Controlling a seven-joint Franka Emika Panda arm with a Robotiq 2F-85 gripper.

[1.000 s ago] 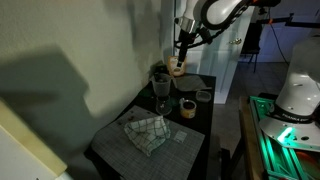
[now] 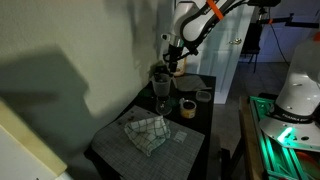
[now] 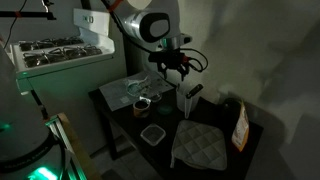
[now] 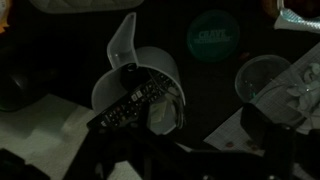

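My gripper (image 2: 172, 54) hangs above the clear pitcher (image 2: 161, 84) at the back of the dark table, clear of it. In exterior view 2 the gripper (image 3: 181, 66) is likewise above the pitcher (image 3: 187, 100), whose contents poke out past the rim. Looking down in the wrist view, the handled pitcher (image 4: 166, 62) holds a dark remote control (image 4: 140, 97) and some thin items that are hard to make out. The gripper's dark fingers stand wide apart at the bottom, open, with nothing held.
A green round lid (image 4: 213, 36) and a clear bowl (image 4: 262, 72) lie to one side of the pitcher. A checked cloth (image 2: 148, 132) covers part of a grey mat. On the other side are a quilted mat (image 3: 199, 148) and an orange packet (image 3: 240, 128).
In exterior view 1 the arm and gripper have shifted left, toward the wall and over the pitcher. The things on the table look unmoved.
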